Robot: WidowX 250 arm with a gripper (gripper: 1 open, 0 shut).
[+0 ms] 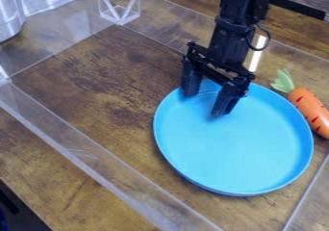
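Observation:
The black gripper (210, 92) hangs from the dark arm at the upper middle, its fingertips low over the back-left rim of a blue plate (232, 148). Whether it is open or shut, and whether anything is between its fingers, is hard to tell. An orange toy carrot (309, 114) with a green top lies at the right, just beside the plate.
Bare dark wooden surface (90, 81) fills the left. Clear plastic strips or walls run along the lower left and the right. A clear object (118, 12) stands at the back left, and a white strip lies behind the gripper.

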